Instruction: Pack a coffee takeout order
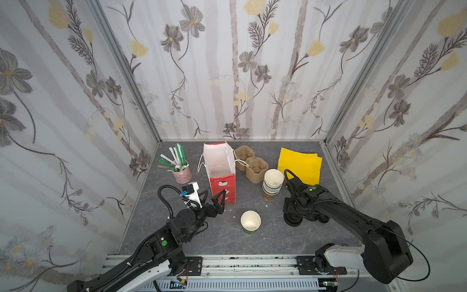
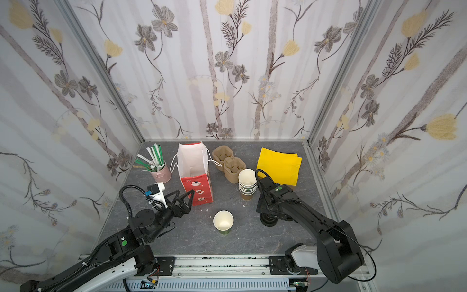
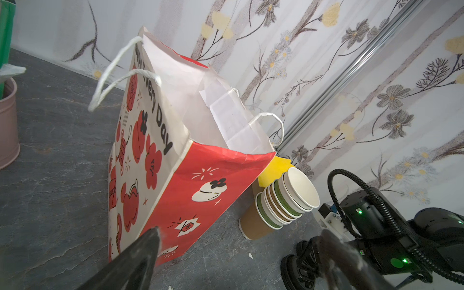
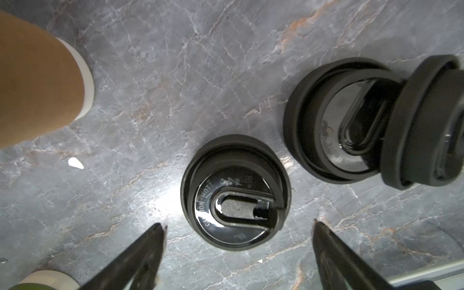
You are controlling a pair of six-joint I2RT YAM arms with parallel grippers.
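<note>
Below my right gripper a single black lid [image 4: 236, 207] lies on the table; the fingers are apart, with the lid in view between and beyond the fingertips, not gripped. More black lids [image 4: 338, 130] lie to its right, one leaning on another. A lone paper cup [image 1: 250, 221] stands upright and empty at the front middle. Several nested cups [image 1: 273, 184] stand behind it. The red and white paper bag [image 3: 212, 193] stands with its mouth open. My left gripper [image 1: 215, 198] is open in front of the bag, nothing between its fingers.
Brown cup carriers [image 1: 256, 169] sit at the back, right of the bag. Yellow sheets [image 1: 297, 164] lie at the back right. A pink cup [image 1: 183, 175] of stirrers and straws stands left of the bag. The front middle is mostly clear.
</note>
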